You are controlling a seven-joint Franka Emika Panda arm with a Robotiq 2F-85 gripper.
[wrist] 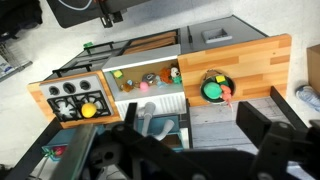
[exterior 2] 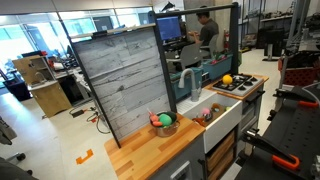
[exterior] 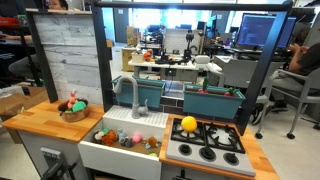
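A yellow ball (exterior: 189,123) rests on the left part of the stove (exterior: 208,153); in the wrist view the ball (wrist: 89,110) lies over the burners. Several small colourful toys (exterior: 125,139) lie in the white sink (exterior: 118,161). On the wooden counter, a round pot (exterior 2: 164,129) holds green and pink items (wrist: 212,90). My gripper looks down from high above the kitchen set. Its dark fingers stand wide apart at the bottom of the wrist view, open, with nothing held between them.
A grey faucet (exterior: 135,92) rises behind the sink. Teal bins (exterior: 211,104) hang at the back beneath a dark frame (exterior: 262,70). A tall grey wood panel (exterior 2: 128,80) backs the pot. Bare wooden counter (exterior 2: 138,151) surrounds the pot.
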